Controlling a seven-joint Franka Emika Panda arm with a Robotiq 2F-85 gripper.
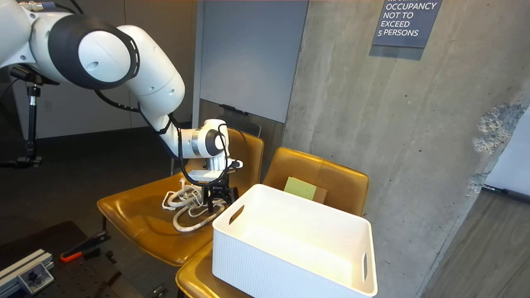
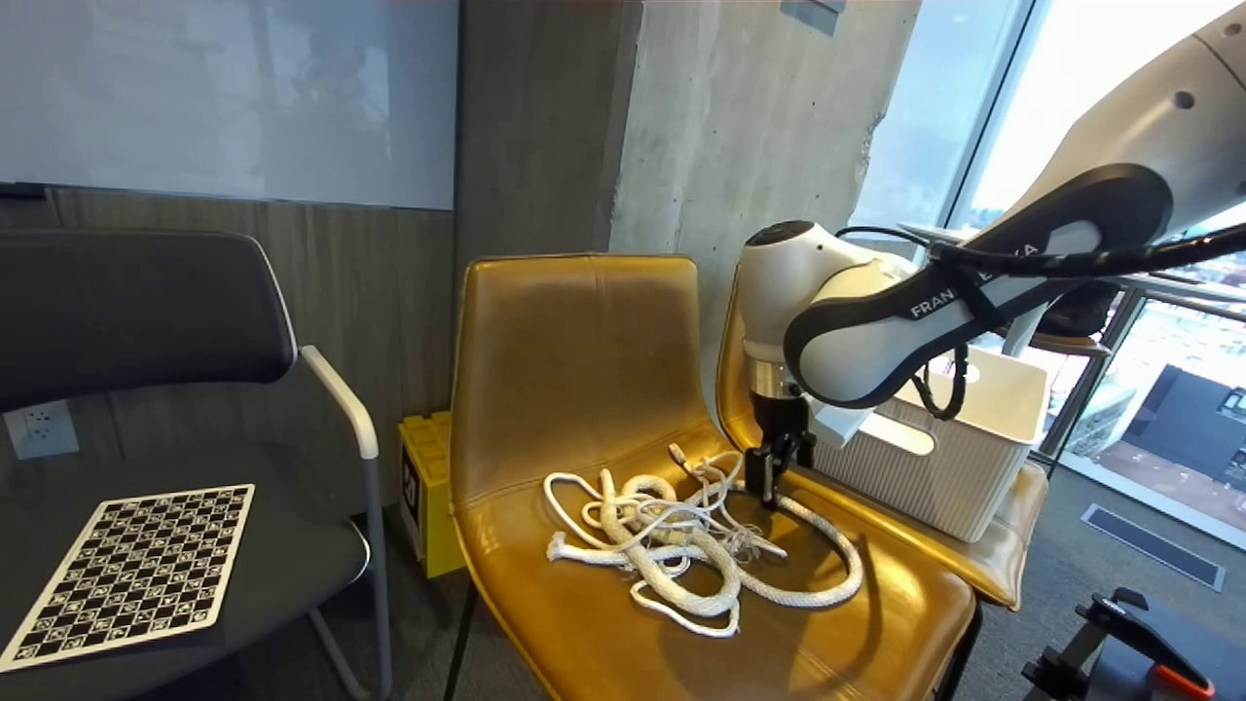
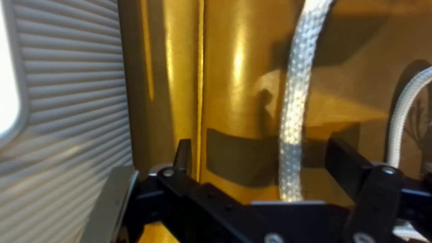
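Note:
A tangle of white rope [image 2: 672,532] lies on the seat of a mustard leather chair [image 2: 578,350]. My gripper [image 1: 220,201] is low over the rope's side nearest the white bin [image 1: 293,265]. In the wrist view one strand of the rope [image 3: 294,105] runs between the open fingers, touching neither visible fingertip. The finger [image 3: 184,156] on the left stands close to the seat's edge and the bin's ribbed wall [image 3: 77,89]. Looking into the bin from exterior view 1, its visible inside is empty. The gripper hides part of the rope in that view.
The bin sits on a second mustard chair [image 1: 318,171], close beside my gripper, with a green and brown block [image 1: 300,188] behind it. A dark chair bearing a checkered board [image 2: 140,567] stands to the left in exterior view 2. Clamps [image 1: 87,248] lie at lower left.

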